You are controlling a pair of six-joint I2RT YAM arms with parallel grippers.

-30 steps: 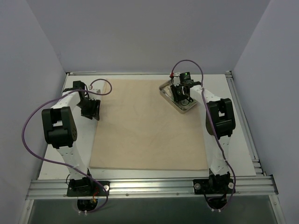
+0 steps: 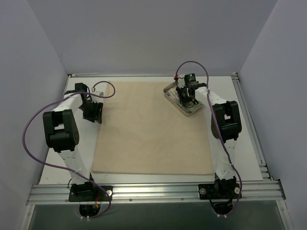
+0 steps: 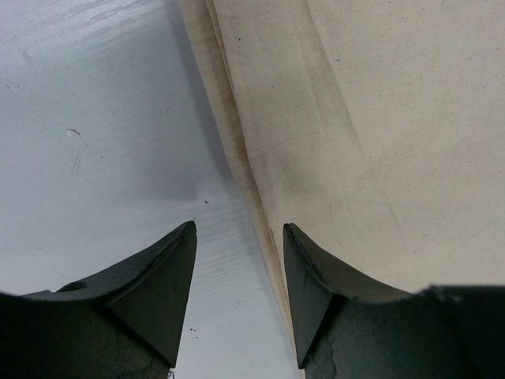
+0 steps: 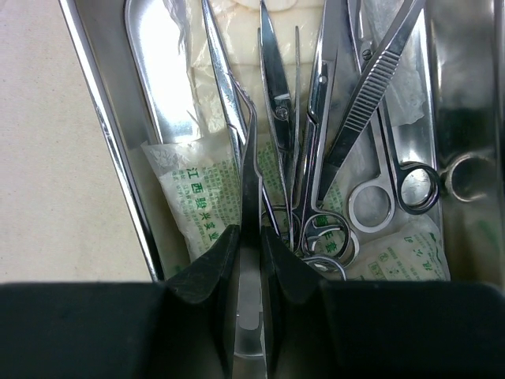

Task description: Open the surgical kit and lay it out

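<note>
Curved-tip tweezers are pinched by my right gripper, their bent points facing the far end of the metal tray. Beneath and beside them in the right wrist view lie scissors, a clamp, ridged tweezers and another ringed tool. A white packet with green print rests under the tools. From above, the tray sits at the back right of the cloth, largely covered by the right arm. My left gripper is open and empty over the cloth's left edge.
The beige cloth is flat and bare left of and in front of the tray. White table shows along its left side. Tray walls stand close around the right gripper.
My right gripper has closed on the curved tweezers. The left arm has stayed practically still.
</note>
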